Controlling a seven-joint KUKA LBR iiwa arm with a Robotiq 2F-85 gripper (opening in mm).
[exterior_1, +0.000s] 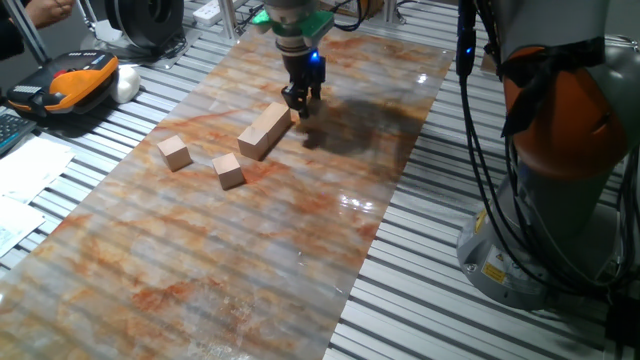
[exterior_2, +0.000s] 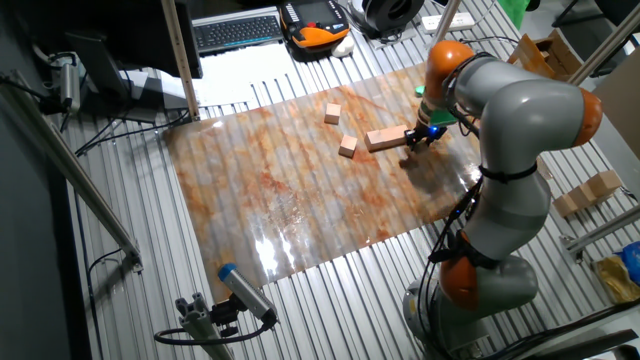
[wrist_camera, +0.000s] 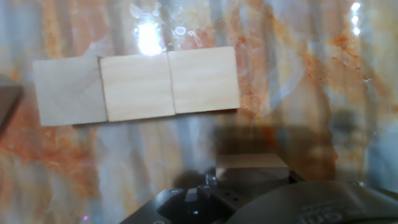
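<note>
Three pale wooden cubes stand touching in a straight row (wrist_camera: 138, 86), which looks like one long bar (exterior_1: 265, 131) in exterior view 1. Two loose cubes lie apart from it, a nearer cube (exterior_1: 228, 171) and a farther-left cube (exterior_1: 174, 153). Just past the row's far end, my gripper (exterior_1: 304, 100) hangs low over the sheet, pointing down. The wrist view has a wooden block (wrist_camera: 252, 161) between its fingers at the bottom edge, and the fingers look shut on it. Most of that block is hidden by the gripper.
A glossy marbled sheet (exterior_1: 200, 270) covers the slatted table, with its near part clear. An orange-and-black device (exterior_1: 75, 85) and papers (exterior_1: 25, 180) lie beyond its left edge. More wooden blocks (exterior_2: 588, 193) sit off the sheet at the right in exterior view 2.
</note>
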